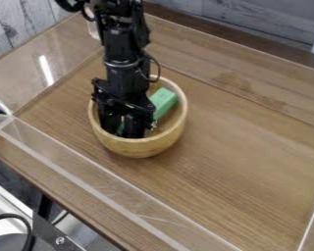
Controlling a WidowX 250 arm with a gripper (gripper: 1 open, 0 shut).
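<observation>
A round wooden bowl (144,143) stands on the wooden table, left of the middle. My black arm comes down from the top, and its gripper (129,120) is inside the bowl, low over its left and middle part. A green block (164,101) lies in the bowl at the right of the gripper. Something else greenish is partly hidden under the gripper. The fingers are dark and hard to make out, so I cannot tell how far apart they are or whether anything is between them.
The table (238,147) is clear to the right and in front of the bowl. A pale object stands at the back by the arm. Black cables lie at the lower left, beyond the table's edge.
</observation>
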